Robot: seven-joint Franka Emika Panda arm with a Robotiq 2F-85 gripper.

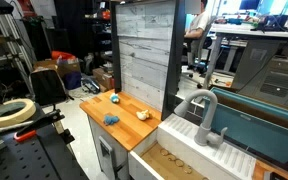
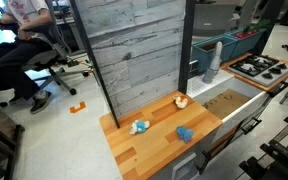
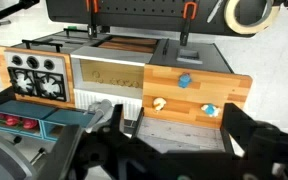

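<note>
In the wrist view my gripper stands open, its dark fingers spread apart with nothing between them. It hangs above a toy kitchen, clear of the counter. On the wooden counter lie three small toys: a blue one, a yellow-and-white one and a white-and-light-blue one. All three lie apart from each other. Beside this counter is an open drawer-like compartment with a light wooden bottom. Pale ring-like shapes show on its floor, too small to make out.
A grey faucet rises beyond the compartment. A stove top with black burners sits at the far end, and blue bins line the back. A white plank panel walls off the counter's rear. A tape roll lies on the black table.
</note>
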